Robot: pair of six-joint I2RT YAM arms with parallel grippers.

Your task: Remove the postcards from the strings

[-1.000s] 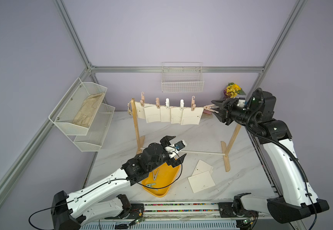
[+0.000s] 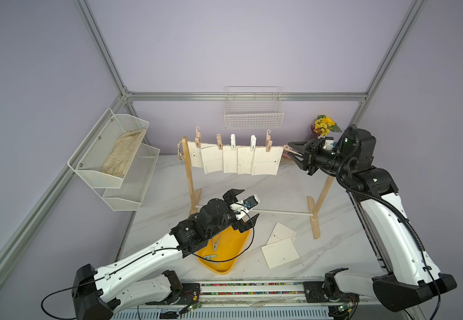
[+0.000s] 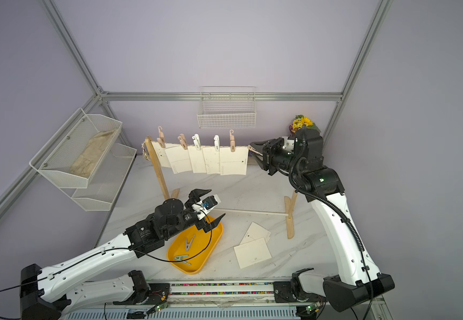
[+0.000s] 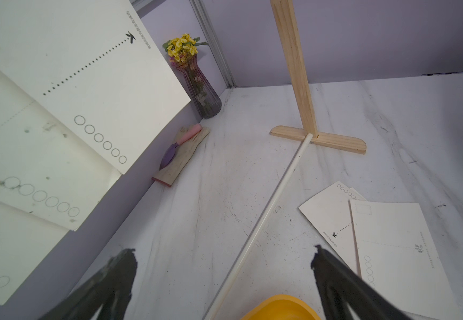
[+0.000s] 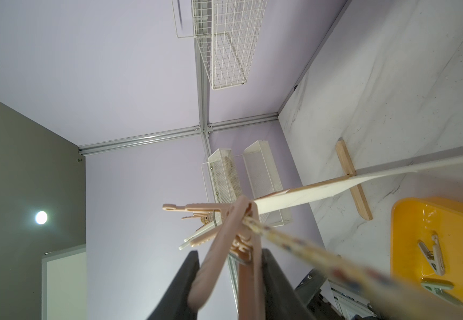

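Observation:
A row of cream postcards hangs from a string between wooden posts, held by pink and white clothespins. My right gripper is at the row's right end, shut on a pink clothespin that sits around the string. My left gripper stands open with nothing between its fingers, below the hanging cards and above the yellow tray. Two postcards lie loose on the table, right of the tray.
The yellow tray holds loose clothespins. A vase of flowers stands at the back right. White wire shelves hang on the left wall, and a wire basket on the back wall. The table's middle is largely clear.
My right gripper has moved slightly left toward the hanging cards with the clothespin. The left arm looks still.

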